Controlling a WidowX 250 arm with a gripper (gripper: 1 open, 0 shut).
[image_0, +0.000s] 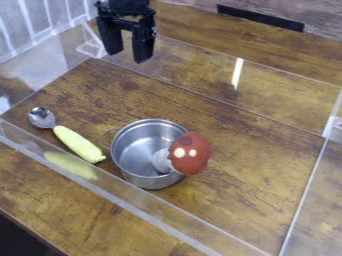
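Observation:
A dark robot gripper (126, 45) hangs at the top left over the wooden table, clear of the objects below; its fingers point down and look apart, with nothing visible between them. A steel pot (138, 157) stands in the lower middle, with a red mushroom toy with pale spots (190, 147) in it, leaning over the right rim. To the pot's left lies a silver spoon with a thick pale yellow handle.
Clear plastic walls (267, 90) border the wooden work area on several sides. The table (201, 90) is bare in the middle and right. A dark slot sits at the back edge.

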